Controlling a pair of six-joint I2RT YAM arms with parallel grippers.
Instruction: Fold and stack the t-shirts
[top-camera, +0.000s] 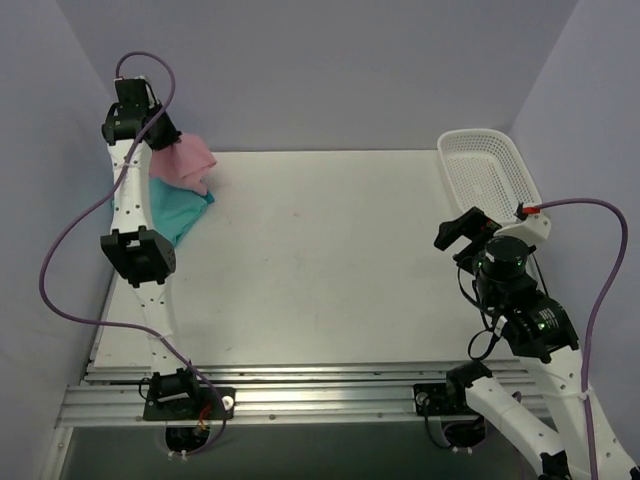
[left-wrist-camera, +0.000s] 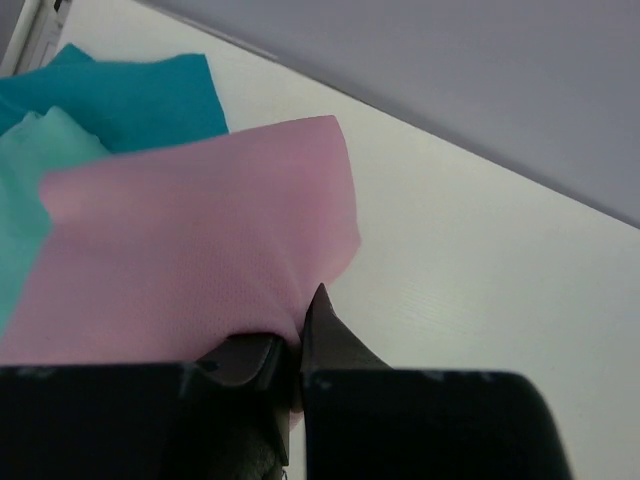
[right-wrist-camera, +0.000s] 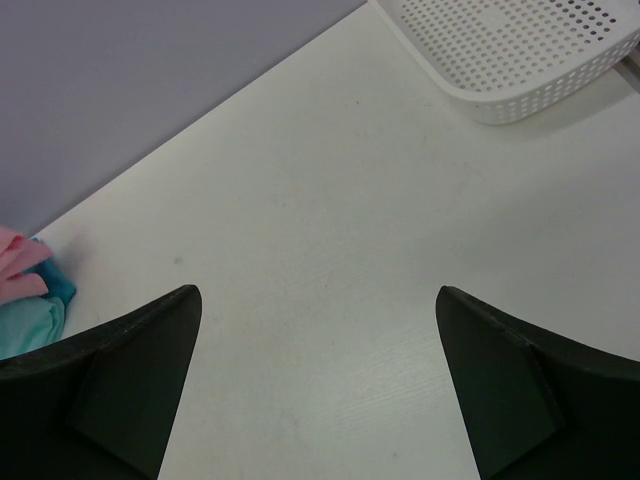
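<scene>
A pink t-shirt (top-camera: 185, 160) hangs from my left gripper (top-camera: 160, 135), which is shut on it, at the back left. In the left wrist view the pink cloth (left-wrist-camera: 190, 250) bunches into the fingertips. Under and beside it lies a turquoise pile of cloth (top-camera: 175, 212), a darker teal piece (left-wrist-camera: 150, 100) and a lighter one (left-wrist-camera: 30, 190). My right gripper (top-camera: 455, 228) stands open over the right side of the table, with nothing between its fingers.
A white perforated basket (top-camera: 485, 165) sits at the back right corner. The middle and front of the white table (top-camera: 310, 260) are clear. Grey walls border the left, back and right.
</scene>
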